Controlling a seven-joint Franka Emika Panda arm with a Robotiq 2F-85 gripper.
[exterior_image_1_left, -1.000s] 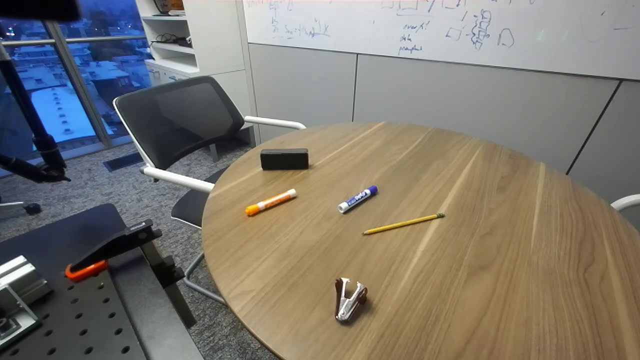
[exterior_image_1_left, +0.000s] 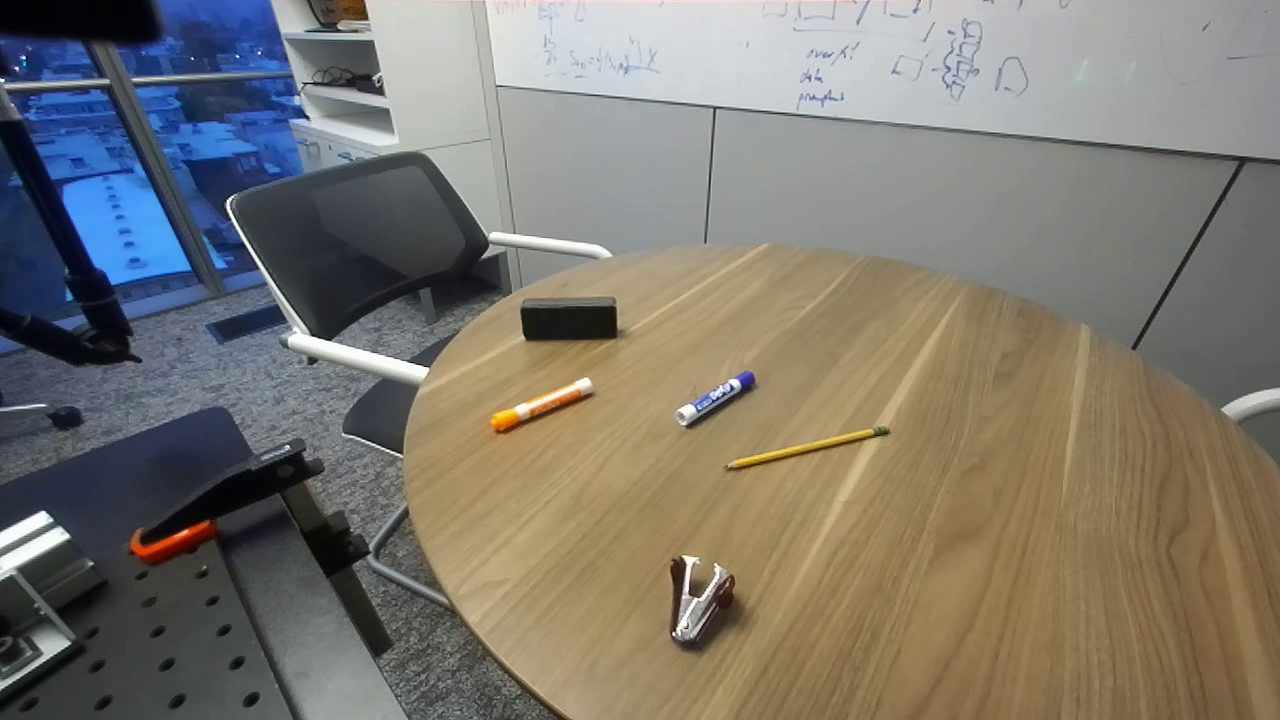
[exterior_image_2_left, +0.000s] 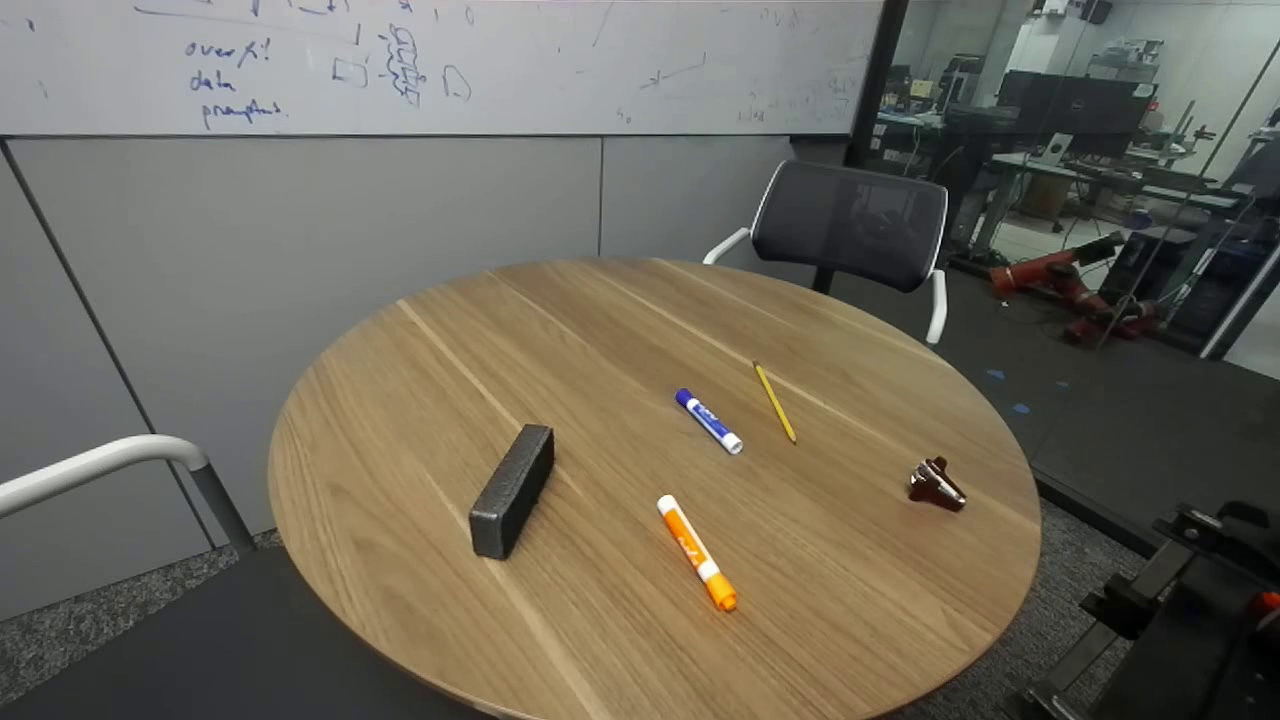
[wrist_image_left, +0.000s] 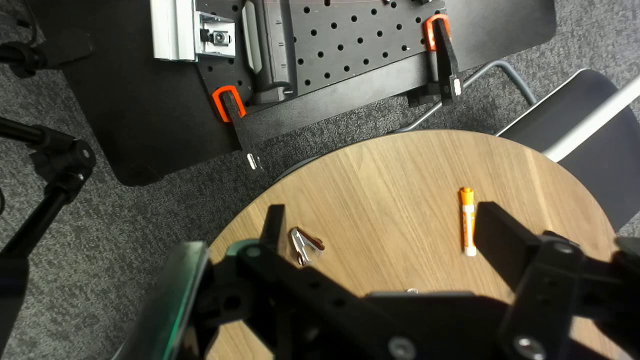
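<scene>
My gripper appears only in the wrist view, above the table, its fingers spread wide with nothing between them. Below, near one finger, lies a brown and silver staple remover (wrist_image_left: 307, 245). An orange marker (wrist_image_left: 468, 222) rests close to the other finger in that view. On the table in the first exterior view are a blue marker (exterior_image_1_left: 716, 398), a yellow pencil (exterior_image_1_left: 806, 449) and a black eraser-like block (exterior_image_1_left: 569, 318). The gripper body hides the blue marker and most or all of the pencil from the wrist view.
The round wooden table (exterior_image_2_left: 396, 480) has wide bare areas around the scattered items. Beside it stands a dark workbench (wrist_image_left: 372, 90) with orange-tipped clamps (wrist_image_left: 447, 63) reaching past its edge. Chairs (exterior_image_1_left: 360, 240) (exterior_image_2_left: 852, 222) stand close to the table.
</scene>
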